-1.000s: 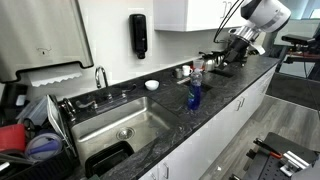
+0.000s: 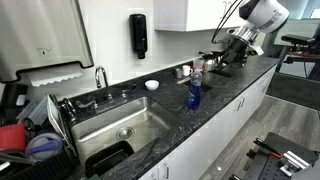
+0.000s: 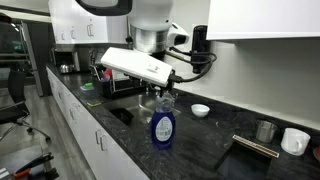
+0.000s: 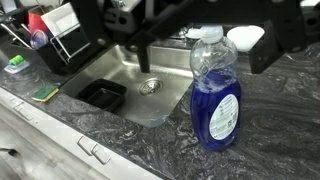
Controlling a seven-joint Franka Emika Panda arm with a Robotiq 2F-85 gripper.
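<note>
A blue bottle [image 2: 194, 97] with a clear upper part stands upright on the dark counter beside the sink. In exterior view 2, the bottle's blue body [image 3: 162, 130] shows below my arm. My gripper is open in the wrist view, its two dark fingers spread wide at the top. The bottle [image 4: 215, 112] appears below and between them, its top overlapping the gap. Nothing is held. Exterior view 1 has my white arm [image 2: 262, 18] reaching in from the right over the counter.
The steel sink [image 2: 140, 118] has a black tub [image 4: 101, 95] in it. A white bowl [image 3: 200, 110] sits behind the bottle. A dish rack with dishes [image 2: 42, 140] stands at the far end, and a cup [image 3: 295, 141] and a metal pot [image 3: 265, 131] are on the other side.
</note>
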